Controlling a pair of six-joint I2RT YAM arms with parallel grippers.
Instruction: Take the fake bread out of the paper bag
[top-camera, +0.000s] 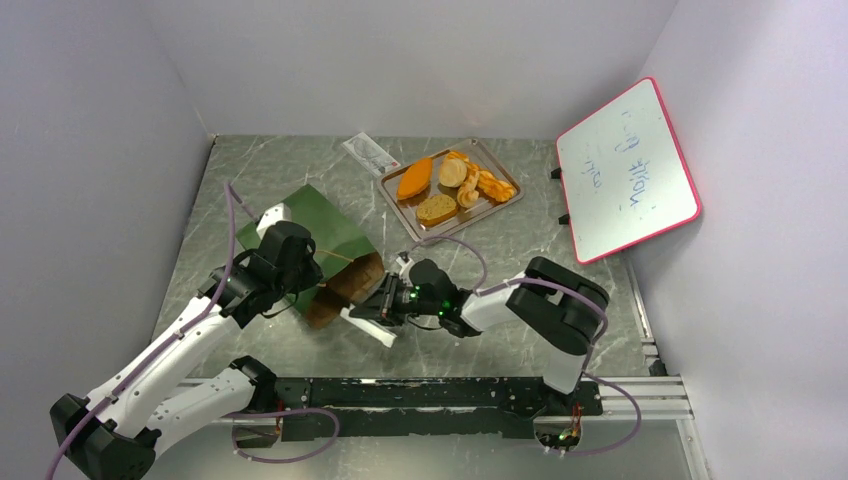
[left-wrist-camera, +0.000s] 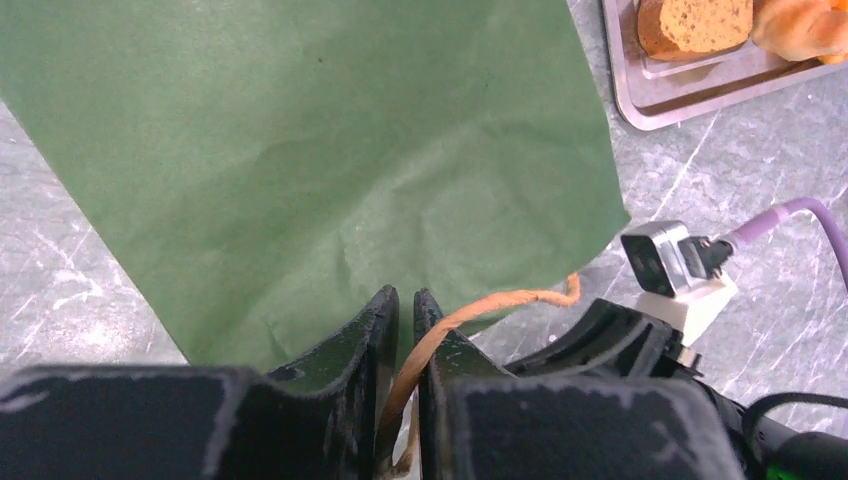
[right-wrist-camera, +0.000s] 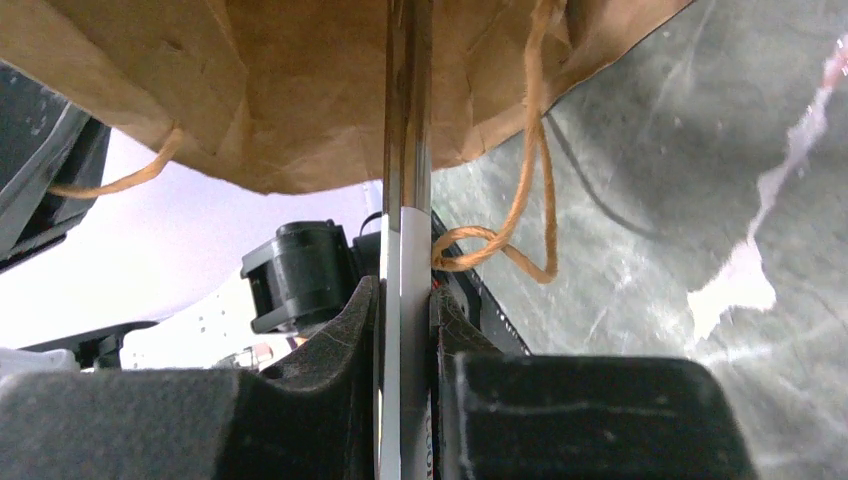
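Note:
The green paper bag (top-camera: 335, 220) lies on its side at the left of the table, its brown opening facing front right. My left gripper is shut on the bag's twisted handle (left-wrist-camera: 500, 300). At the bag's mouth my right gripper is shut on a long flat strip (right-wrist-camera: 405, 250), brown above and white below in its wrist view, reaching toward the bag's brown inside (right-wrist-camera: 280, 100); what it is cannot be told for sure. No bread shows inside the bag.
A metal tray (top-camera: 405, 210) with several bread pieces stands at the back, beside a flat clear packet (top-camera: 368, 152). A whiteboard (top-camera: 625, 170) stands at the right. The table between tray and whiteboard is clear.

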